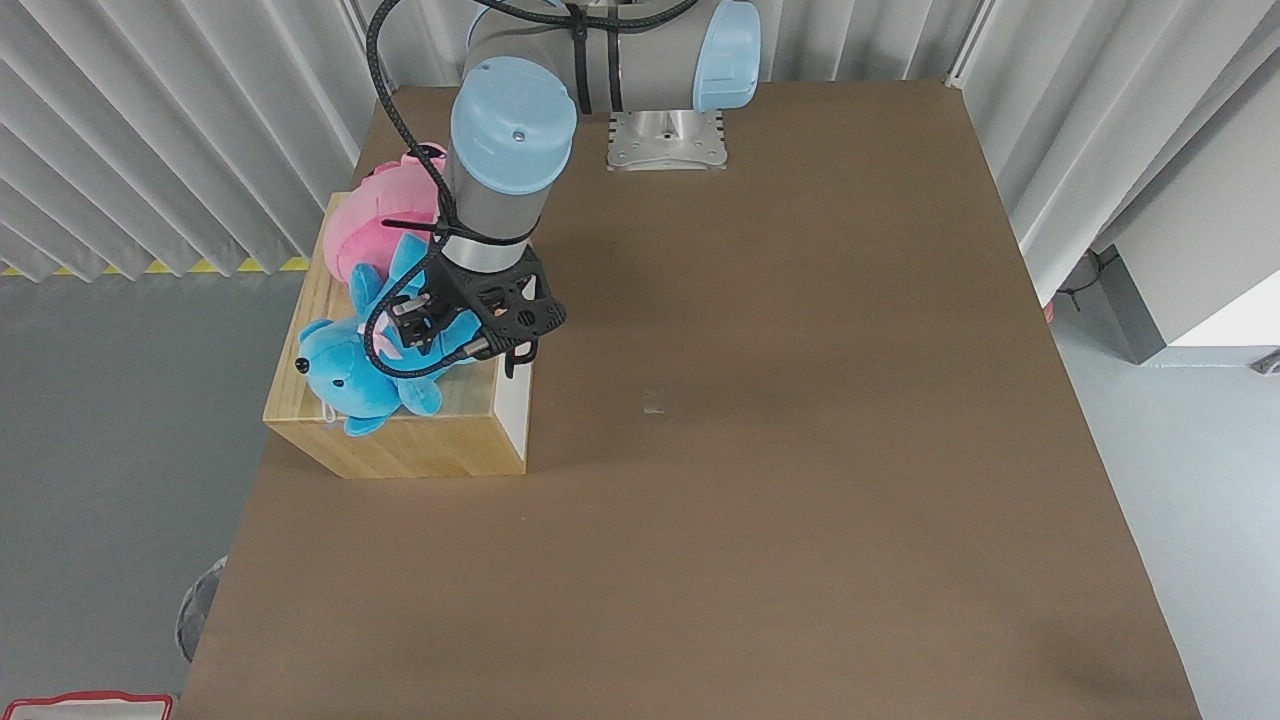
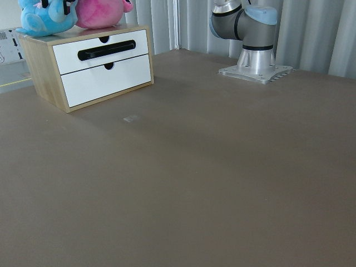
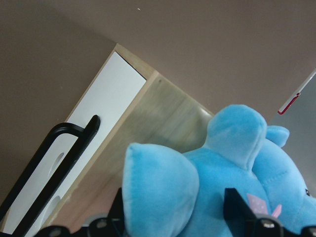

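A blue plush toy (image 1: pixel 350 378) with a pink bow lies on top of a small wooden cabinet (image 1: pixel 420 450) with white drawer fronts and black handles, also seen in the left camera (image 2: pixel 105 83). My gripper is at the toy's body, a black finger on either side of the blue plush in the wrist view; how tightly it is closed cannot be told. A pink plush toy (image 2: pixel 97 12) sits behind the blue one on the cabinet.
The brown table (image 1: pixel 780 480) is clear to the right and in front of the cabinet. The arm's base plate (image 1: pixel 666 150) stands at the back. The table's left edge runs close beside the cabinet.
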